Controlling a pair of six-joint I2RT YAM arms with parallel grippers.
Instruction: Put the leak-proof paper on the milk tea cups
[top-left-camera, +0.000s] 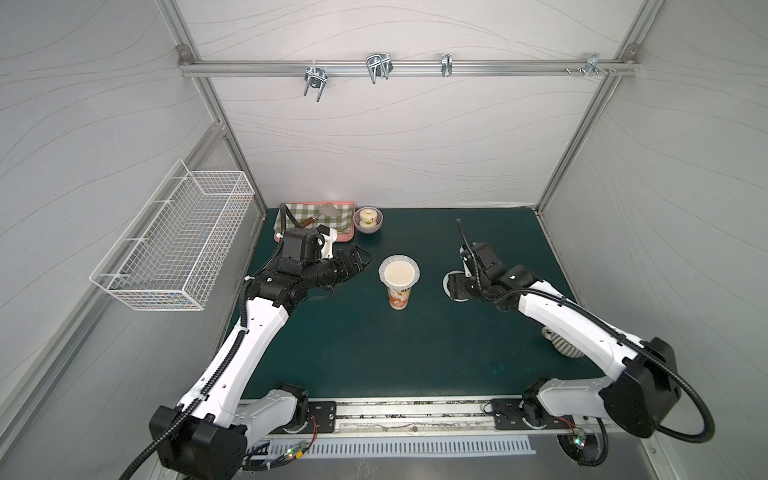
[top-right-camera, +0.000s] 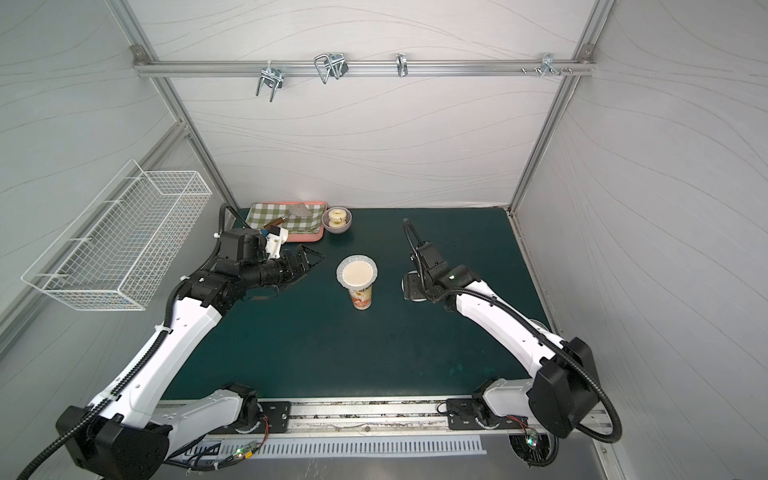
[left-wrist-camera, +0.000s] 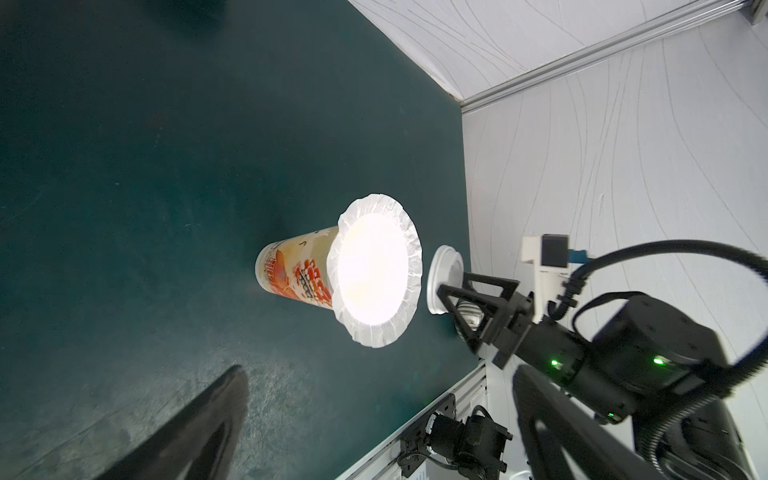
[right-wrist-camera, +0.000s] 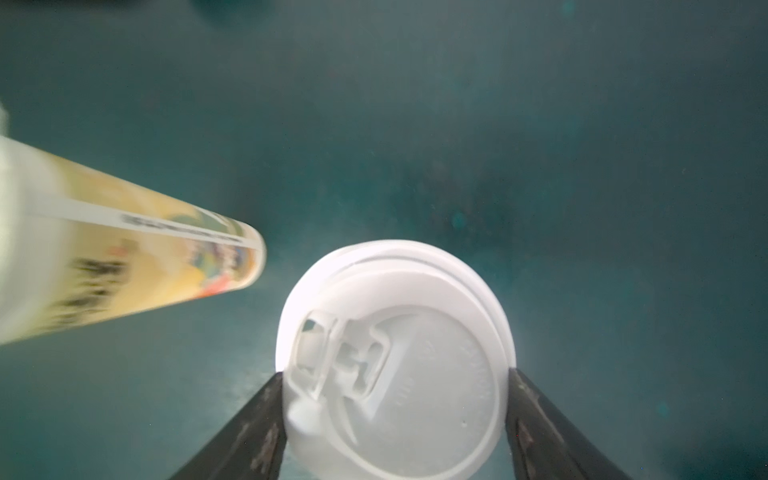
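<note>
The milk tea cup (top-left-camera: 397, 297) stands mid-table with a round white fluted paper (left-wrist-camera: 376, 268) resting over its top. Above the table, just right of the cup, a white plastic lid is held by my right gripper (top-left-camera: 457, 284), its fingers on either side of the rim; the lid also shows beside the paper in the left wrist view (left-wrist-camera: 440, 272). My left gripper (top-right-camera: 308, 260) hangs open and empty to the left of the cup, above the table.
A pink tray (top-left-camera: 346, 206) with a checked cloth and a bowl (top-left-camera: 368, 226) of pale items sit at the back left. A wire basket (top-left-camera: 184, 240) hangs on the left wall. A striped cup sits at the right edge. The front middle of the table is clear.
</note>
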